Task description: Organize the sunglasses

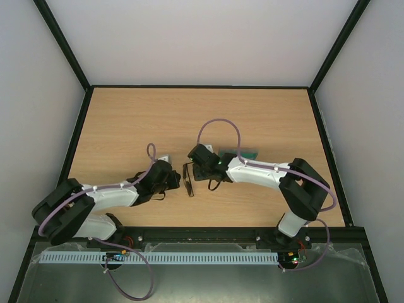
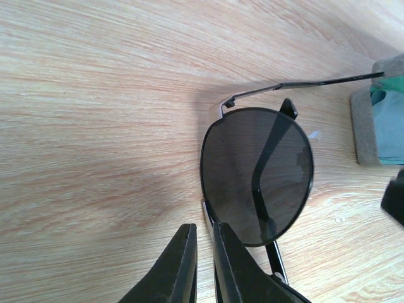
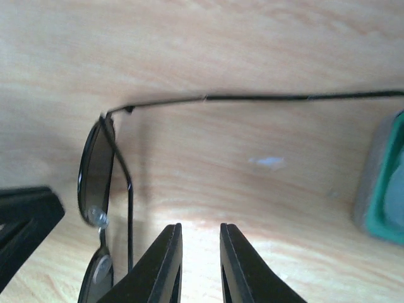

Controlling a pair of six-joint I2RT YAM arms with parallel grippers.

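Dark-lensed sunglasses (image 1: 188, 181) lie between my two grippers in the top view, roughly lengthwise. The left wrist view shows one lens (image 2: 255, 177) large, with a thin temple (image 2: 315, 83) stretched toward the case. My left gripper is slightly open beside the frame, and its right finger hides the lower part of the glasses. Over bare wood, my right gripper stands part open and empty, with the lens (image 3: 98, 167) off to its left. One temple (image 3: 252, 97) crosses above its fingers; the other (image 3: 130, 202) runs downward.
A grey case (image 2: 363, 126) with a green-blue inside sits right of the glasses, partly behind my right arm in the top view (image 1: 249, 153). A dark gripper part (image 3: 28, 221) shows close by at the left. The table's far half is clear.
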